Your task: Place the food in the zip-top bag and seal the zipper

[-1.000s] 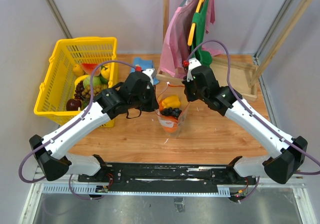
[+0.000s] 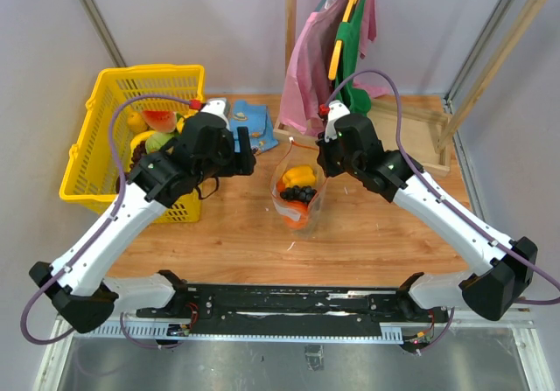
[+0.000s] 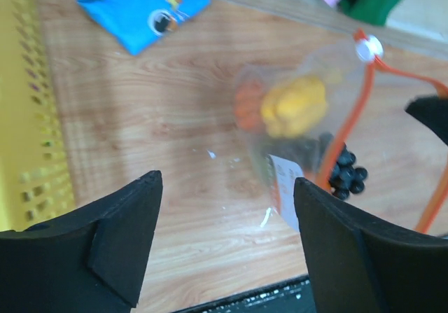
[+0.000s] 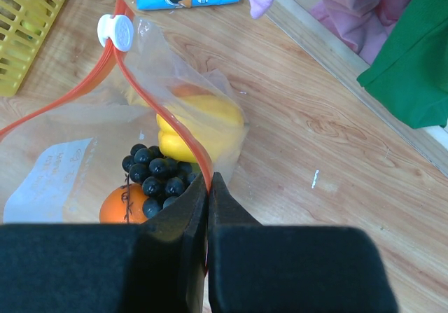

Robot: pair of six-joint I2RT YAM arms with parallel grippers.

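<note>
The zip top bag [image 2: 298, 212] stands mid-table with a yellow pepper [image 2: 298, 176], dark grapes [image 4: 165, 176] and an orange fruit [image 4: 118, 205] inside; a white slider [image 4: 115, 31] sits on its orange zipper. My right gripper is shut on the bag's zipper edge at the right side of the opening. My left gripper is open, left of the bag and above the table, nothing between its fingers.
A yellow basket [image 2: 80, 179] of fruit stands at the left, a blue pouch [image 2: 252, 120] behind the bag. A wooden rack [image 2: 499, 59] with hanging clothes occupies the back right. The table's front middle is clear.
My left gripper has moved left and back from the bag, away from its opening, and has opened. The right arm has barely moved.
</note>
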